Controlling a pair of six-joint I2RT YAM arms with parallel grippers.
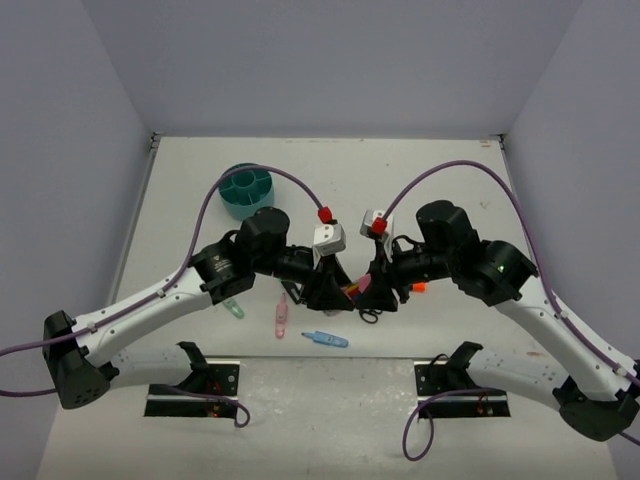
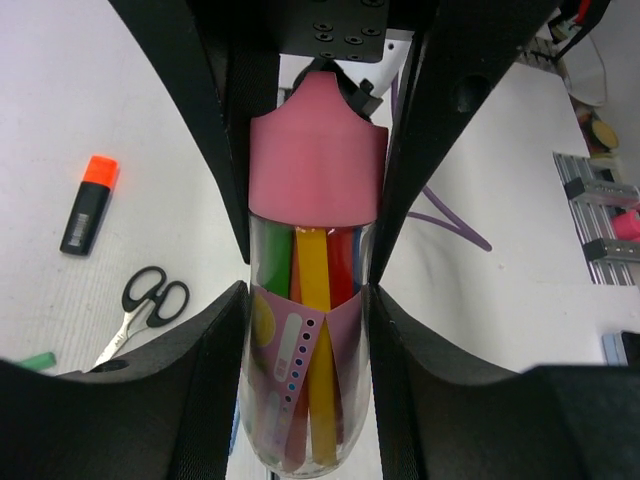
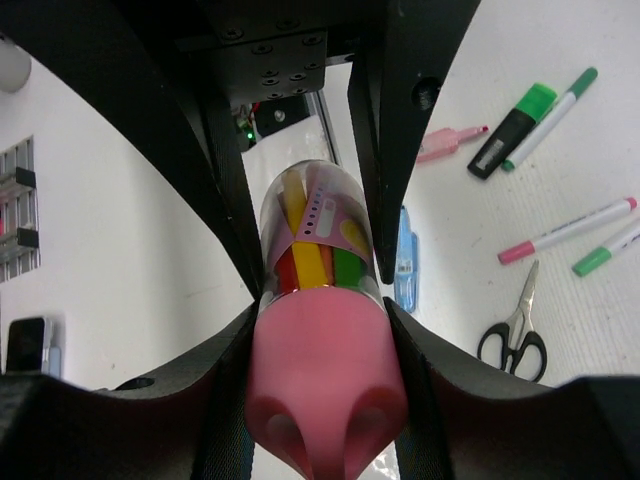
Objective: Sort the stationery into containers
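A clear tube with a pink end (image 2: 315,185), filled with coloured sticks, is held in the air between my two grippers. My right gripper is shut on its pink end. The fingers of my left gripper press close on both sides of the clear part, shut on it. From above, only a small strip of the tube (image 1: 351,290) shows between the grippers. On the table lie scissors (image 3: 514,338), an orange-capped highlighter (image 2: 90,205), a green-capped black highlighter (image 3: 510,130), a blue pen-like item (image 1: 326,339) and a pink one (image 1: 281,315).
A teal round container (image 1: 230,210) with compartments stands at the back left. A light green item (image 1: 233,308) lies at the left. Thin markers, one a pink-capped marker (image 3: 570,230), are near the scissors. The back middle and right of the table are clear.
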